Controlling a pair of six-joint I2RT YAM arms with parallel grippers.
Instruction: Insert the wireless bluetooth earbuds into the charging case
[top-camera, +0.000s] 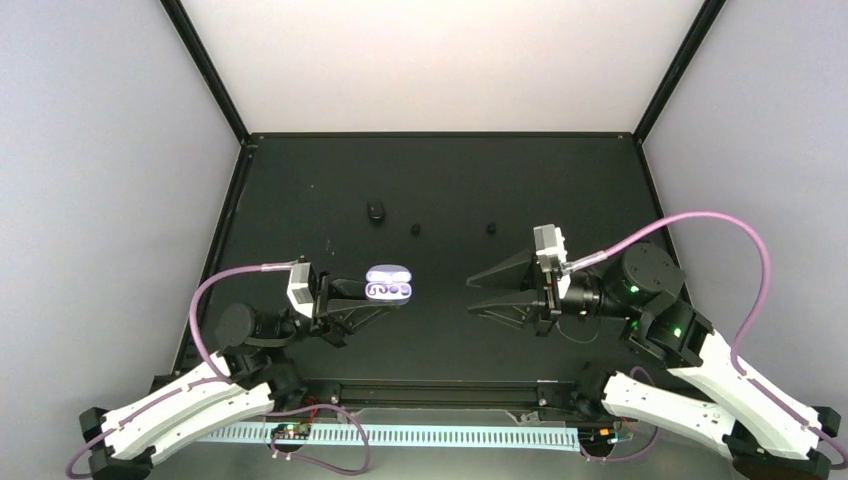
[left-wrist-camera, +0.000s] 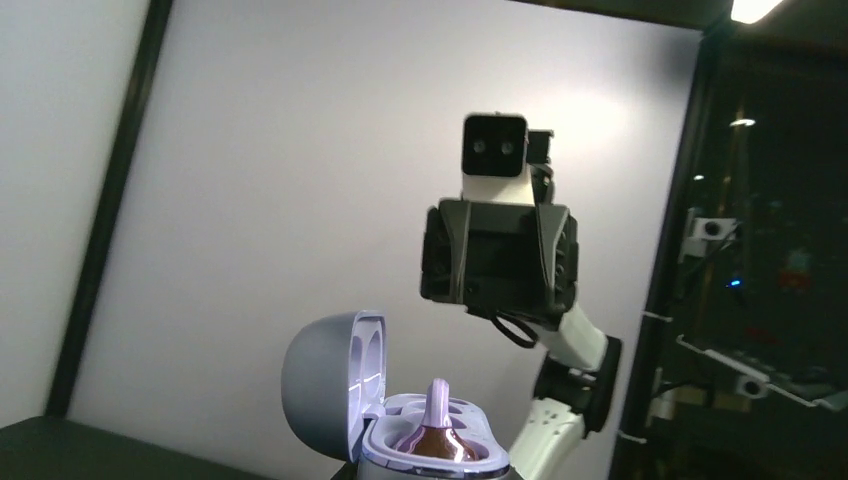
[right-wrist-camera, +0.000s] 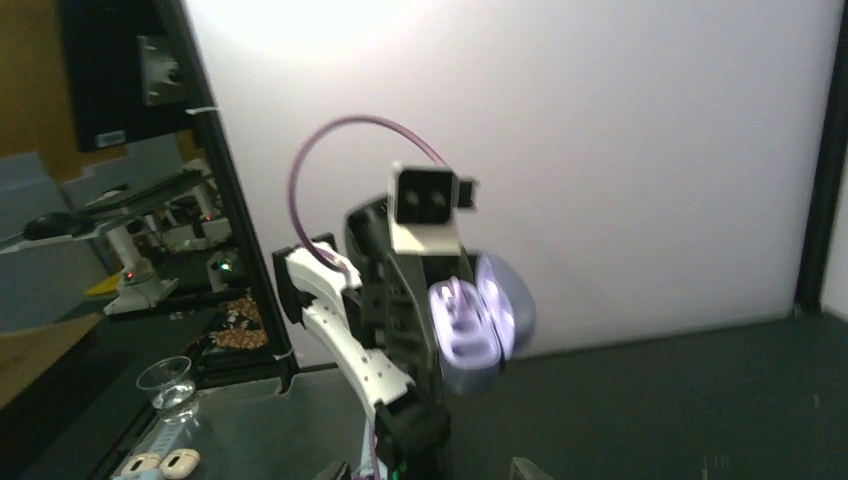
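Note:
My left gripper (top-camera: 383, 296) is shut on the charging case (top-camera: 388, 283), holding it up above the dark table with its lid raised. In the left wrist view, an earbud (left-wrist-camera: 437, 428) with a purple stem and shiny brownish body stands in the open case, stem up. How deep it sits I cannot tell. The right wrist view shows the case blurred, with a stem (right-wrist-camera: 455, 290) poking up at its far end. To the right of the case, clear of it, my right gripper (top-camera: 470, 297) is open with nothing between its fingers.
On the dark table (top-camera: 300, 190) lie a black oblong object (top-camera: 376, 211) and two small black pieces (top-camera: 415, 229). Free table surface lies between the two grippers. A clear cup (right-wrist-camera: 170, 386) stands outside the work area.

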